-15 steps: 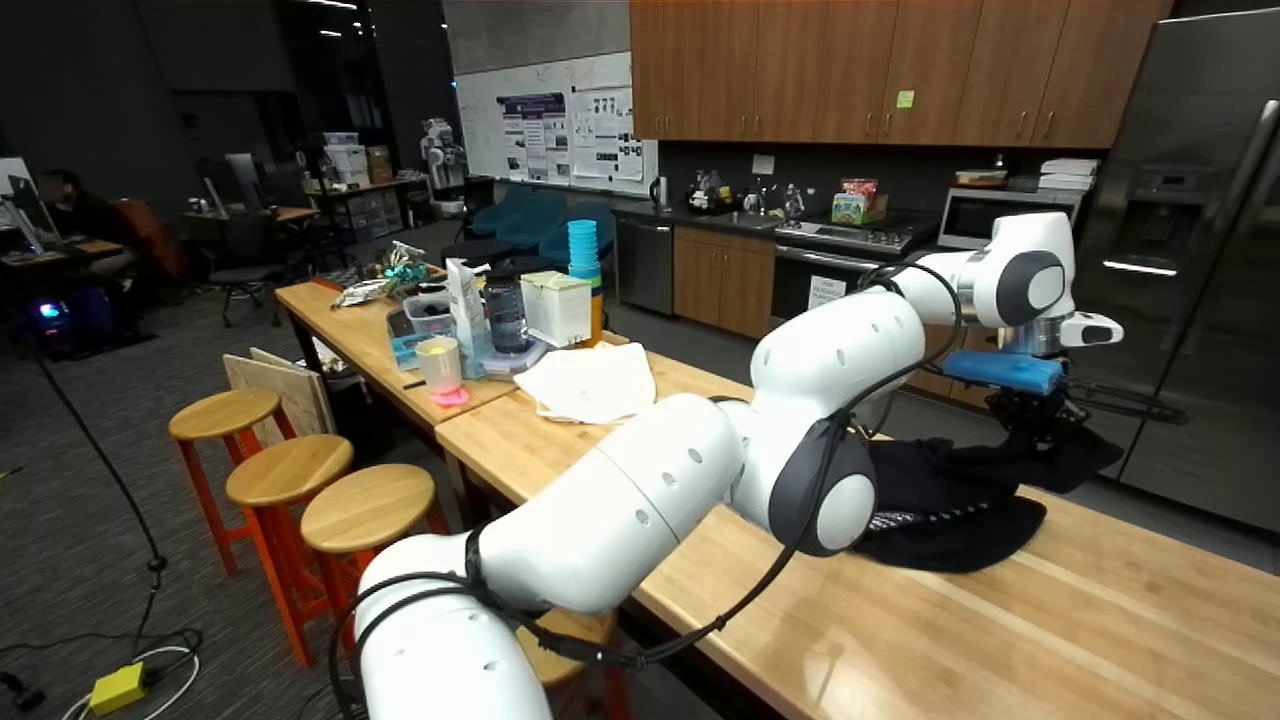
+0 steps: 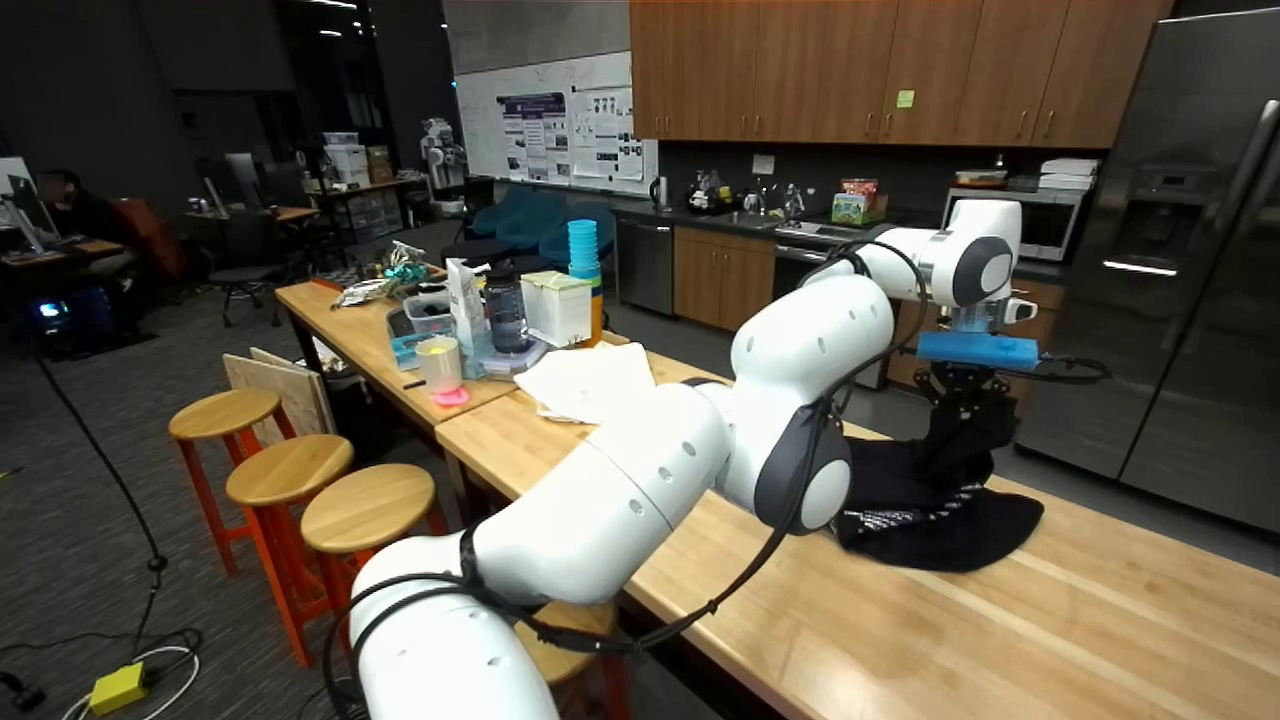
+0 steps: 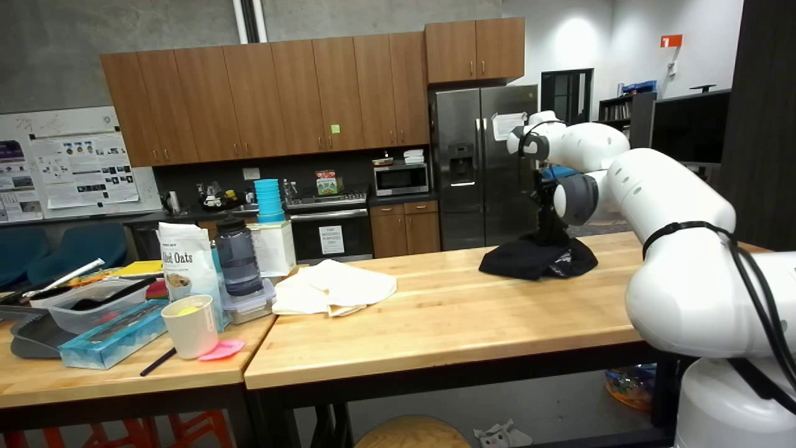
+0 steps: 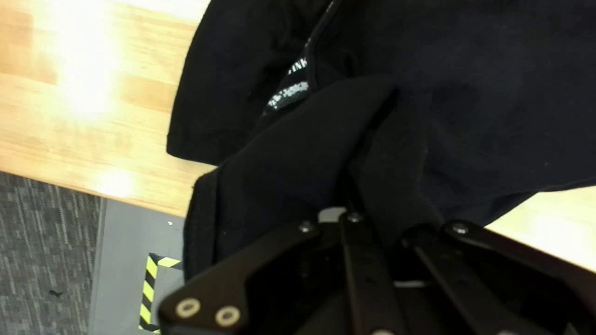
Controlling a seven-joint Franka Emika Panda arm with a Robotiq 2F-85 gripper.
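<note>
A black cloth garment [image 2: 942,524] with a patch of white print lies in folds on the wooden table [image 2: 1116,600], towards its far edge. Part of it is lifted, and my gripper [image 2: 956,414] is shut on that raised part from above. In the wrist view the black garment [image 4: 313,145] fills the middle, a fold running up into the gripper. Its fingertips are mostly hidden by dark cloth. From the second exterior view, the garment [image 3: 533,257] rises in a dark column below the wrist.
A white cloth [image 3: 333,287] lies at the table's left end. On the adjoining table stand a cup [image 3: 191,326], an oats bag [image 3: 190,265], a dark bottle [image 3: 237,257] and containers. Between the white cloth and the garment the tabletop is bare.
My gripper has moved left and back over the table from beyond its far edge, turning more upright. The held cloth came along and now hangs more steeply above the rest.
</note>
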